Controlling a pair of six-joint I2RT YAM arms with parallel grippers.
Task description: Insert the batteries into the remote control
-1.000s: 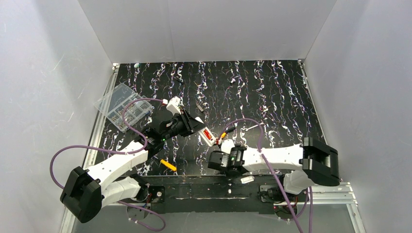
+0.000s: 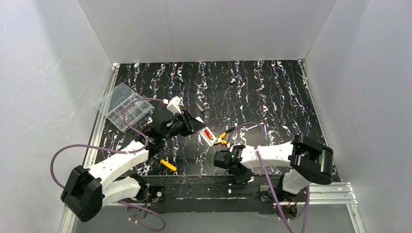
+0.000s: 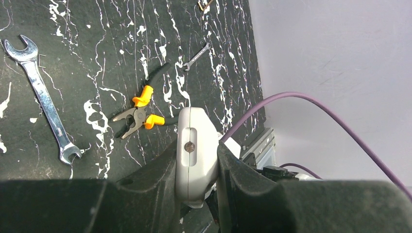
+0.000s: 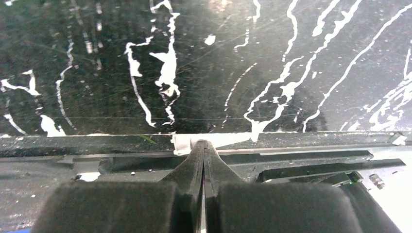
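The white remote (image 2: 209,136) is gripped by my left gripper (image 2: 196,126) above the table, with red showing in its open battery bay. In the left wrist view the white remote (image 3: 197,141) stands edge-on between the dark fingers. At the table's front edge a flat white piece (image 4: 218,140), which looks like the battery cover, lies along the dark rail. My right gripper is shut right at that piece, nothing visible between its fingertips; whether they touch it I cannot tell. From above, the right arm covers most of the piece (image 2: 251,179).
Yellow-handled pliers (image 3: 141,115) and a large wrench (image 3: 43,99) lie on the table beyond the remote. A clear parts box (image 2: 127,108) stands at the left, and a yellow tool (image 2: 168,165) near the front. The table's back right is mostly clear.
My right gripper has moved right and toward the front edge, now partly covering the white piece that showed plainly before. The left arm and remote have stayed still.
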